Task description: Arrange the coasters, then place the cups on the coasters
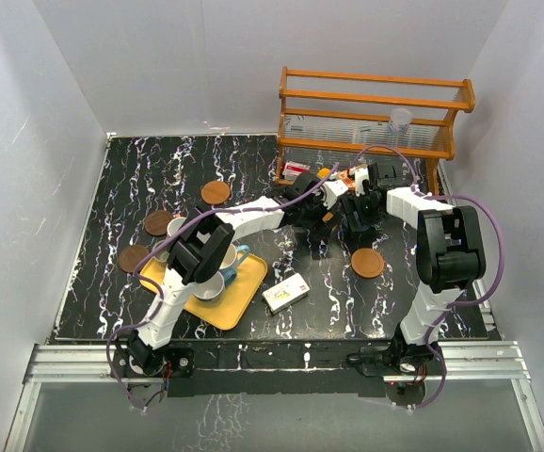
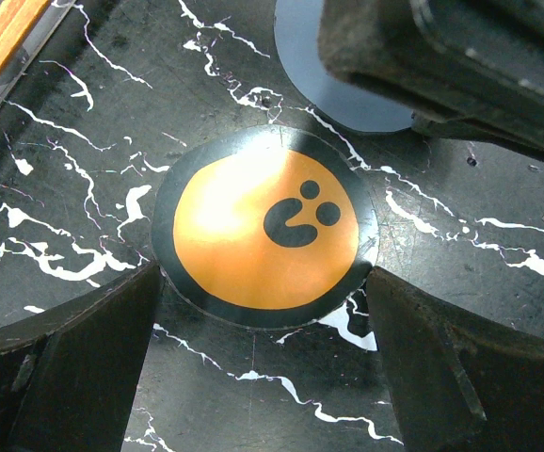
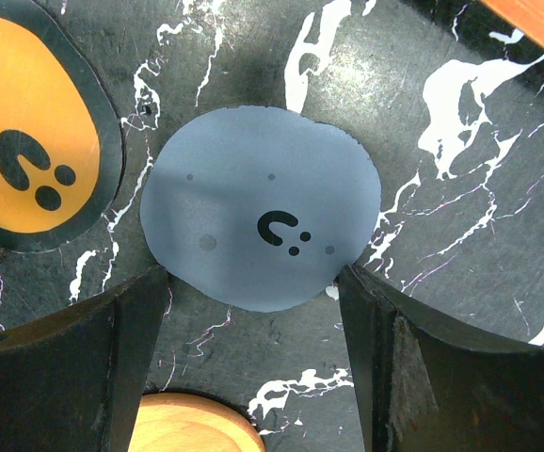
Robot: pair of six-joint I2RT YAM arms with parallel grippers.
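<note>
An orange disc with a dark rim [image 2: 253, 231] lies on the black marbled table in the left wrist view. My left gripper is open, with its fingertips at the disc's two sides. The right wrist view has a grey-blue disc [image 3: 244, 202] between the fingertips of my right gripper. These fingers stand apart at its edges; whether they press on it is unclear. In the top view, cups [image 1: 209, 288] stand in a yellow tray [image 1: 249, 292], partly under the left arm. A round wooden coaster [image 1: 368, 263] lies below the right gripper.
Other wooden coasters [image 1: 216, 192] are spread over the left side. A wooden rack [image 1: 366, 94] with a clear cup [image 1: 400, 119] stands just behind both grippers. A white box [image 1: 286, 293] lies at the front. Both grippers are very close together, leaving little room between them.
</note>
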